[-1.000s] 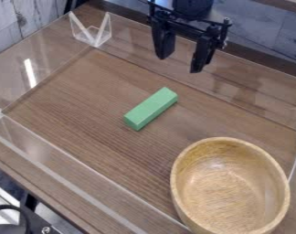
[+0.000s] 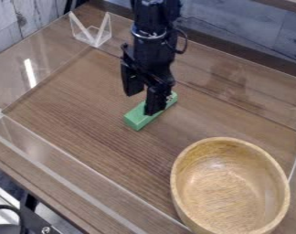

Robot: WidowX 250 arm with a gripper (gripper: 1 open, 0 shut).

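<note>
A black robot gripper [image 2: 145, 90] reaches down from the top centre over a small green block [image 2: 144, 119], which lies on the wooden table. The gripper's dark fingers overlap the block's upper part and partly hide it. Whether they touch it, and how far apart they stand, I cannot tell.
A large beige bowl [image 2: 230, 187] stands at the front right. The wooden table [image 2: 71, 119] is mostly clear at the left and the back right. A clear V-shaped plastic piece is at the back left, with a dark cable at the front left corner.
The gripper has come down and leftward from the back right to over the green block. The block and bowl appear unmoved.
</note>
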